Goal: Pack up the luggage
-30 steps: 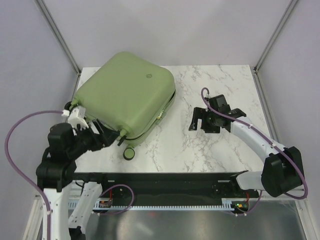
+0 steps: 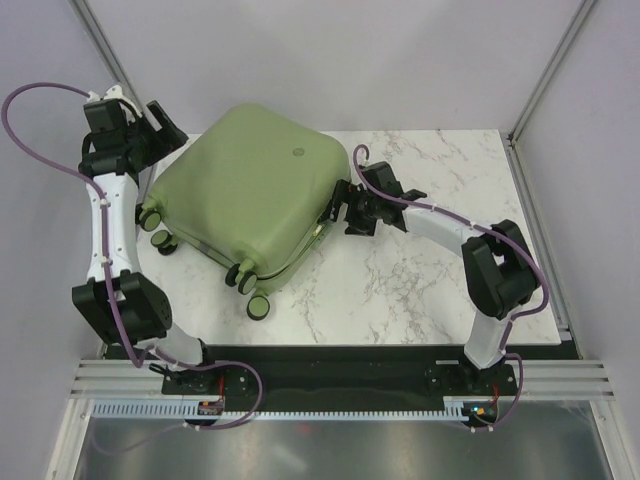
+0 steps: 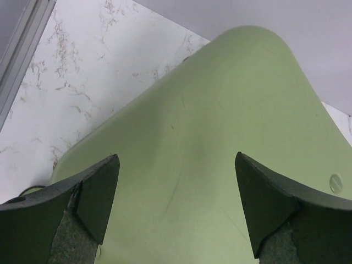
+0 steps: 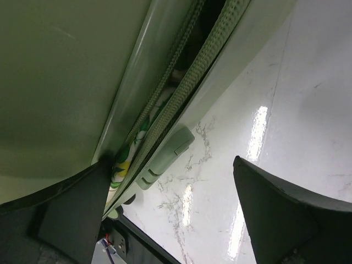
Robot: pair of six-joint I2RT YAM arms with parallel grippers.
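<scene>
A large sage-green suitcase (image 2: 250, 180) lies with its lid down on the left half of the table. In the right wrist view its zip (image 4: 181, 88) shows a gap, with patterned cloth (image 4: 122, 165) inside. A green zip lock sits on the lower shell. My left gripper (image 2: 163, 130) is open and empty at the case's far left; in its wrist view the lid (image 3: 209, 126) fills the space beyond the fingers. My right gripper (image 2: 347, 208) stands open at the case's right side, one finger (image 4: 71, 214) close to the zip seam; whether they touch I cannot tell.
Several dark-rimmed wheels (image 2: 257, 306) stick out along the front-left side of the case. The white marble table (image 2: 440, 290) is bare to the right of and in front of it. Grey walls (image 2: 350, 60) close off the back and sides.
My left gripper has swung from the front left to the far left beside the case. The right gripper has moved left, up to the case's side. The suitcase has stayed put.
</scene>
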